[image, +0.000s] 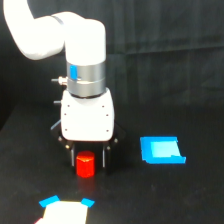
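Observation:
A small red block (86, 166) stands on the dark table at the left front. My gripper (88, 160) is low over it, its two fingers (105, 156) reaching down on either side. The fingers look open, with a narrow dark gap on each side of the block. The block's top is in plain view just below the gripper's body. Whether a finger touches the block cannot be made out.
On the right, a light square outlined in blue tape (162, 150) lies flat on the table. At the front left edge is a pale sheet (66, 213) with blue tape at its corners, partly cut off by the frame. The black table between them is clear.

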